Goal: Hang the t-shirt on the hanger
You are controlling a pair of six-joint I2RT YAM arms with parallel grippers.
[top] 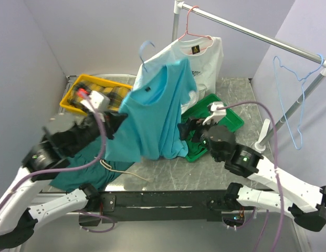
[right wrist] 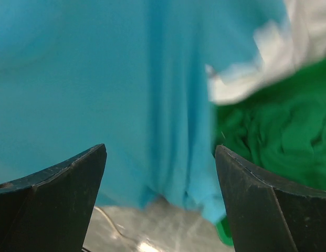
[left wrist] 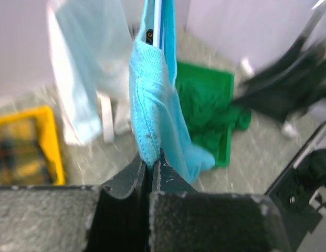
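Observation:
A light-blue t-shirt [top: 155, 115] hangs above the table in the top view, the hook of a blue hanger [top: 144, 50] rising from its neck. My left gripper [top: 118, 122] is shut on the shirt's left shoulder; in the left wrist view, the bunched cloth [left wrist: 148, 100] runs up from the closed fingertips. My right gripper [top: 185, 130] stands part open beside the shirt's right side. In the right wrist view, its fingers [right wrist: 63, 202] are apart, with blue cloth [right wrist: 168, 131] beyond them and nothing gripped. Most of the hanger is hidden inside the shirt.
A white t-shirt [top: 207, 65] hangs on a pink hanger [top: 188, 29] from the rail [top: 246, 30]. An empty blue hanger [top: 288, 79] hangs at the rail's right end. On the table are a yellow bin [top: 71, 101], a green bin [top: 233, 119] and a dark teal cloth [top: 84, 170].

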